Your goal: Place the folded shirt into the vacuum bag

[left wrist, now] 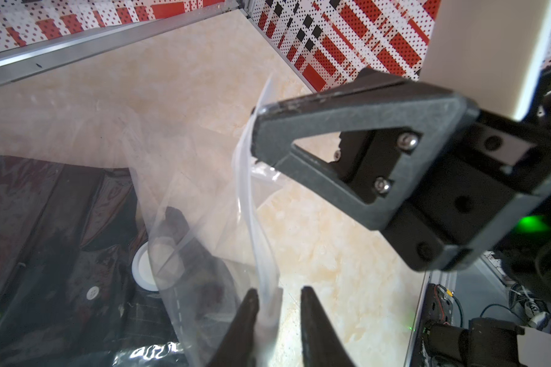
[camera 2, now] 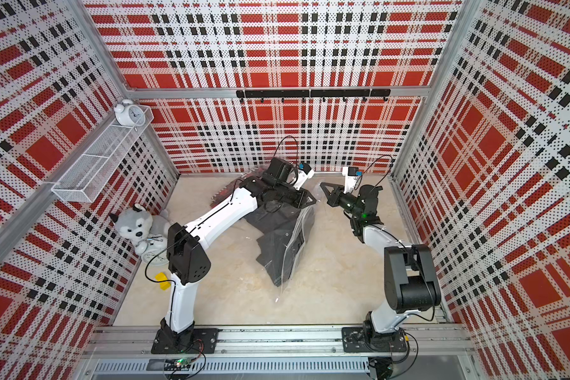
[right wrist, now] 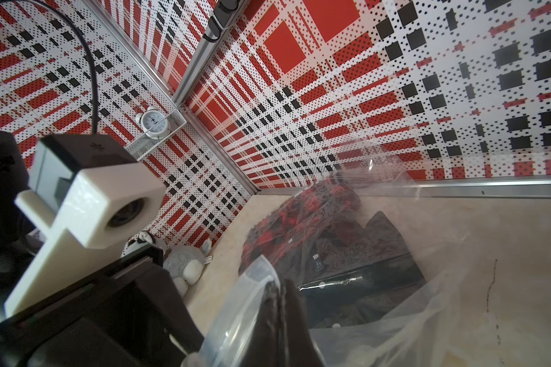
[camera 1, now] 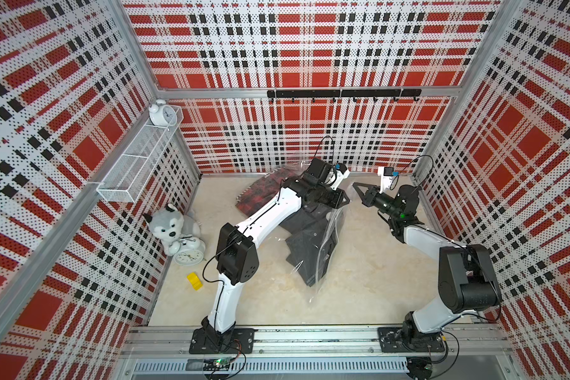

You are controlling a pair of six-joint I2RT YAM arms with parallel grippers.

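The clear vacuum bag [left wrist: 183,165] lies across the middle of the table, with a round white valve [left wrist: 142,266] on it. Under its film shows dark grey clothing [camera 1: 306,250], next to red-and-black plaid cloth [right wrist: 324,205]. I cannot tell how the shirt is folded, as film and my left arm cover parts of it. At the bag's right edge, my left gripper is parted, with the film edge against its left finger [left wrist: 241,336]. Just to the right, my right gripper is shut on the film of the bag's mouth.
On the left sit a husky plush [camera 1: 167,224], a white clock [camera 1: 189,252] and a yellow block [camera 1: 195,281]. A wire basket [camera 1: 133,164] hangs on the left wall. The table front right of the bag [camera 1: 380,272] is bare.
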